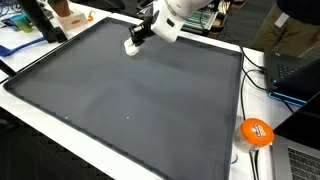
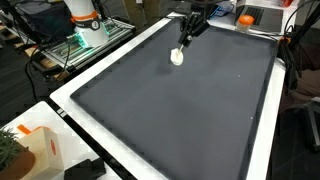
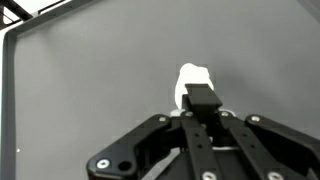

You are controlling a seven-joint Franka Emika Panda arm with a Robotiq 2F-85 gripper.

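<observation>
A small white object (image 1: 131,47) hangs at the tips of my gripper (image 1: 137,38), over the far part of the dark grey board. In exterior view 2 the white piece (image 2: 177,57) shows just below the gripper (image 2: 184,44). From the wrist, the gripper looks shut, and the white thing (image 3: 190,78) sticks out beyond its dark fingers, which cover part of it. Its exact shape is hard to tell.
The grey board (image 1: 130,110) is bare and wide around the gripper. An orange-topped container (image 1: 254,133) stands at the right edge beside a laptop (image 1: 298,160). A brown pot (image 1: 70,13) and tools lie past the far left corner.
</observation>
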